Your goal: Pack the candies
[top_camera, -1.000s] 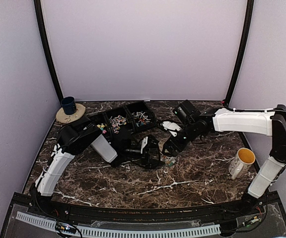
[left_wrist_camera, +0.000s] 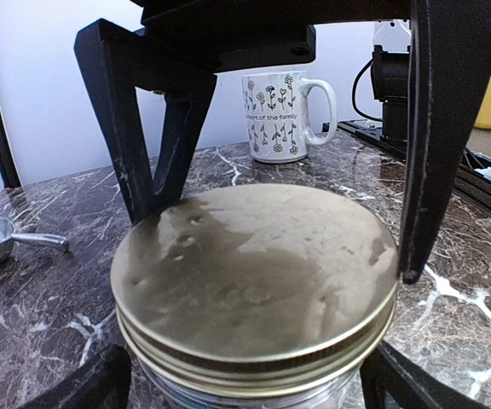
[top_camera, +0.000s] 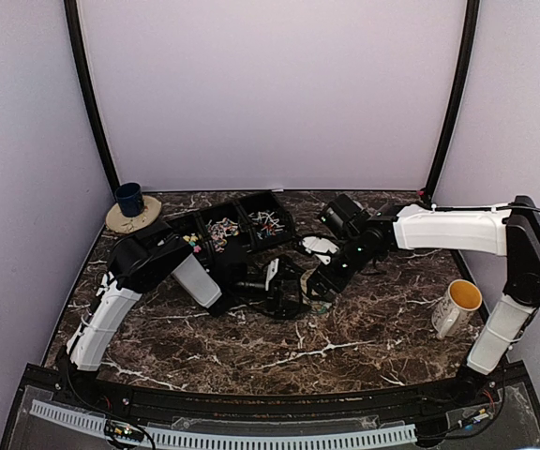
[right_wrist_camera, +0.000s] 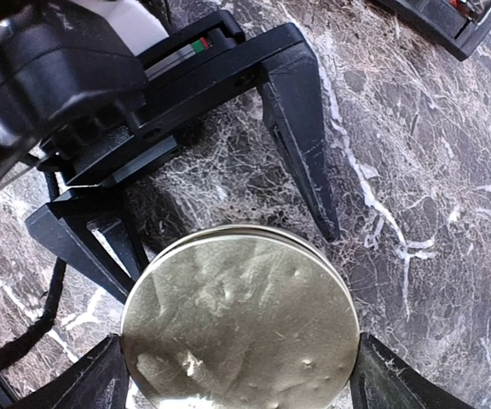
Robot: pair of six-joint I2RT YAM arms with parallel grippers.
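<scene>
The jar, topped by a gold metal lid (left_wrist_camera: 254, 273), stands on the marble table at the middle of the top view, mostly covered by my arms. The same lid (right_wrist_camera: 241, 324) fills the bottom of the right wrist view. Beside the jar, my left gripper (top_camera: 292, 293) is open, one finger on each side of its body below the lid. My right gripper (top_camera: 319, 278) comes down from above, also open, its fingers spread either side of the lid; contact is hard to tell. Candies lie in the black tray's compartments (top_camera: 222, 228) behind the left arm.
A white mug (top_camera: 457, 305) with an orange inside stands at the right. At the back left, a dark blue mug (top_camera: 129, 199) sits on a round coaster (top_camera: 120, 223). A metal scoop (left_wrist_camera: 7, 239) lies on the table. The front table area is clear.
My right gripper has shifted slightly left, closer in over the jar. The left arm has held its place.
</scene>
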